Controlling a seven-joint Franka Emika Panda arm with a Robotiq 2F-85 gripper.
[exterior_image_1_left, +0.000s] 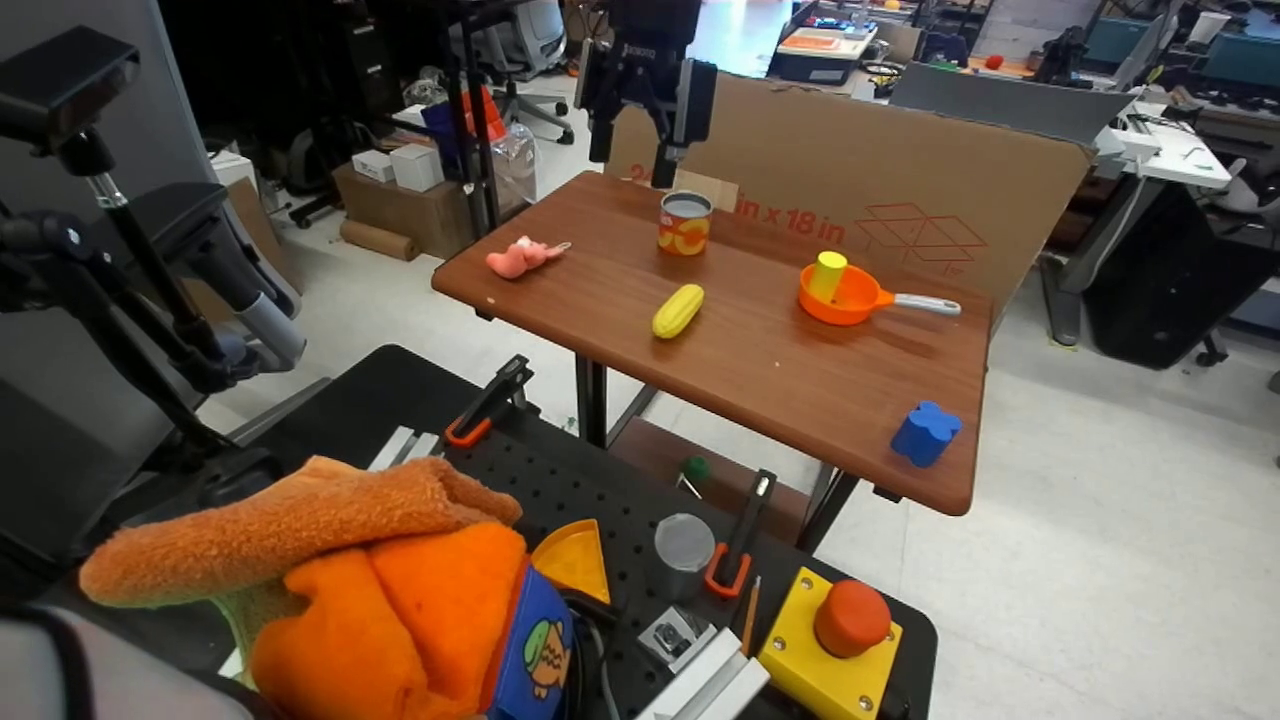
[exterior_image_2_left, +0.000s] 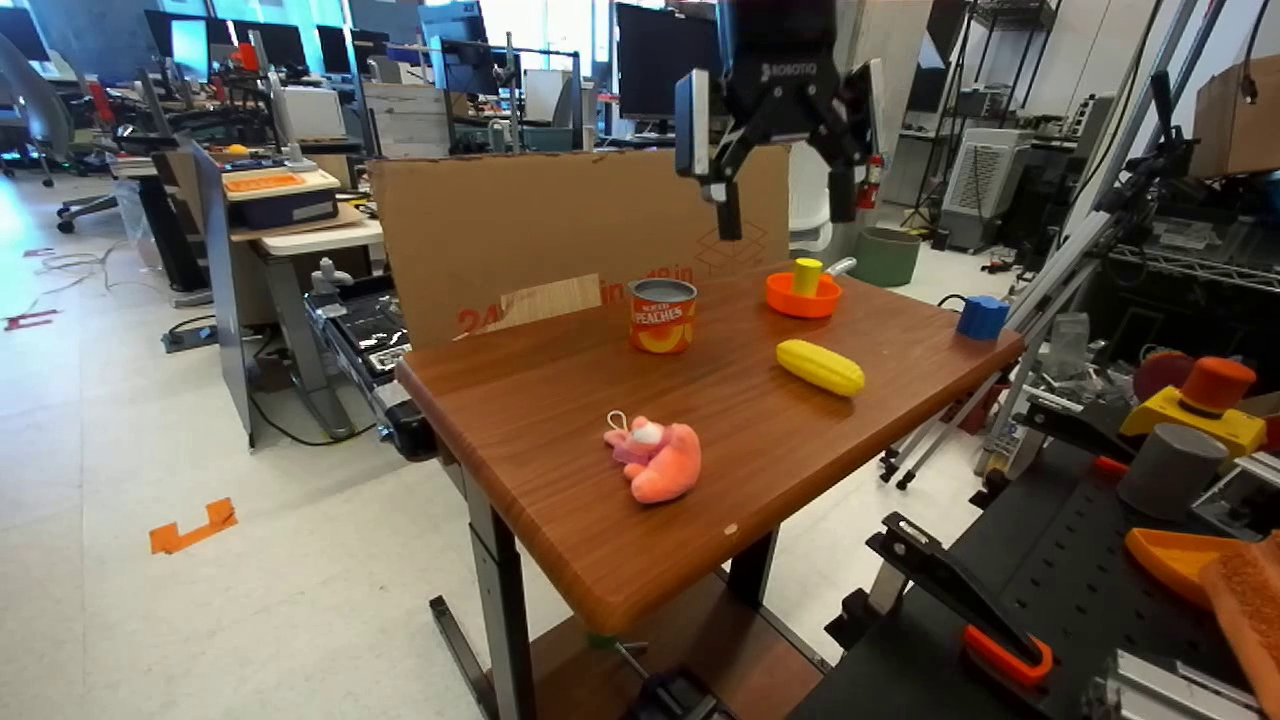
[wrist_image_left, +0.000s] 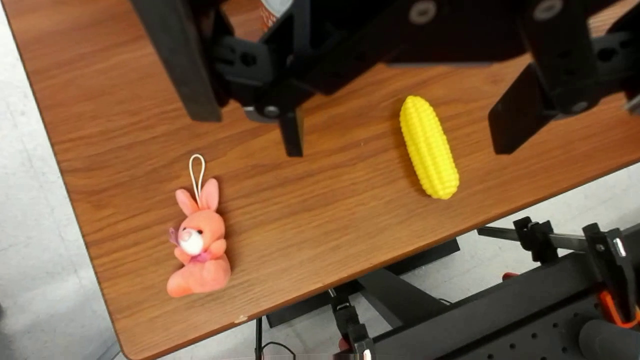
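My gripper hangs high above the wooden table, its fingers spread wide and the space between them empty. Below it in the wrist view, a yellow corn cob lies on the wood, between the two fingers as seen from above but well beneath them. Towards the left end of the table is a pink plush rabbit with a white loop. A peach can stands upright near the cardboard; the wrist view catches only part of it. The orange pan has a yellow cylinder standing in it.
A blue flower-shaped block sits near the right front corner of the table. Behind the table rises a cardboard sheet. In front, a black bench carries clamps, orange cloth and a red button box.
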